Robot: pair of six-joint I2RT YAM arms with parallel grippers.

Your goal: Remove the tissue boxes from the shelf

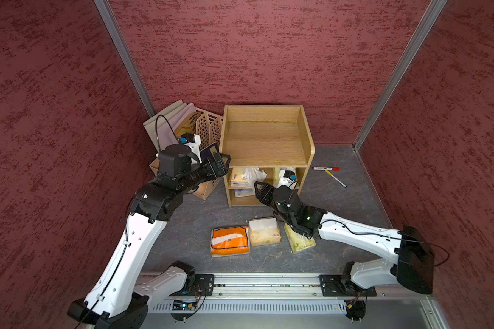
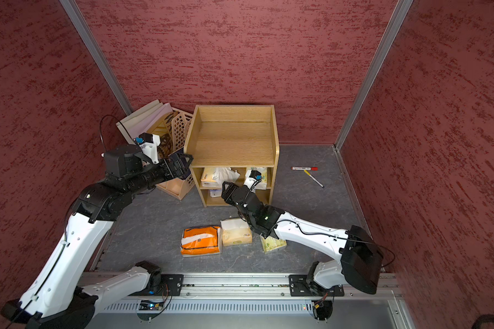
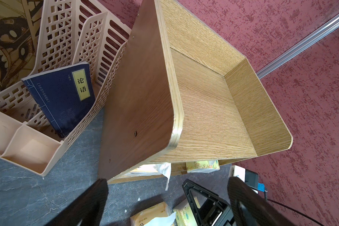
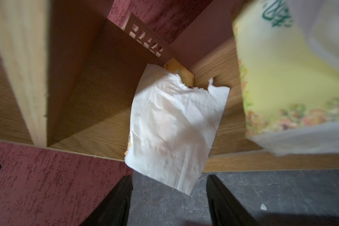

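Observation:
The wooden shelf [image 1: 266,139] stands at the back centre. On its middle board sits a tissue pack [image 2: 209,176] with white tissue [image 4: 173,124] hanging out over the front edge. A yellow-green floral tissue pack [image 4: 290,82] lies to its right on the same board. Part of a pale pack [image 1: 243,193] shows on the lowest level. My right gripper is open in front of the shelf, the hanging tissue just ahead of its separated fingers. My left gripper hangs open by the shelf's upper left side, with nothing between its fingers.
An orange pack [image 1: 230,240], a beige pack [image 1: 265,232] and a yellow-green pack [image 1: 298,241] lie on the floor in front. A pink basket [image 3: 60,146] with a blue book [image 3: 62,94] stands left of the shelf. Two markers [image 1: 326,168] lie right.

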